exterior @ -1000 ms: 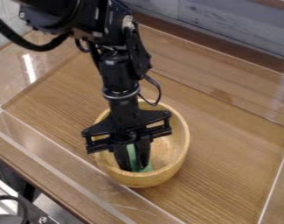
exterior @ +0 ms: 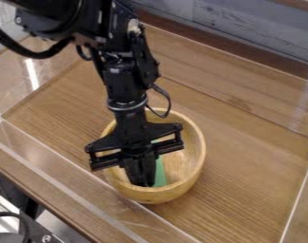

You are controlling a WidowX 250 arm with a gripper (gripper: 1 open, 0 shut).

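The black gripper (exterior: pixel 143 171) reaches down from the top left into a cream round bowl (exterior: pixel 187 163), its fingertips low inside near the front wall. A small green object (exterior: pixel 159 176) lies in the bowl beside the fingers, partly hidden by them. The fingers are dark and overlap, so whether anything is between them is unclear.
The bowl stands on a wooden table (exterior: pixel 239 142) near its front left, where a clear strip runs along the edge. The table is bare to the right and behind, up to a pale wall (exterior: pixel 244 28). A black cable is at the lower left.
Since a second ago the gripper has shifted slightly toward the front left within the bowl.
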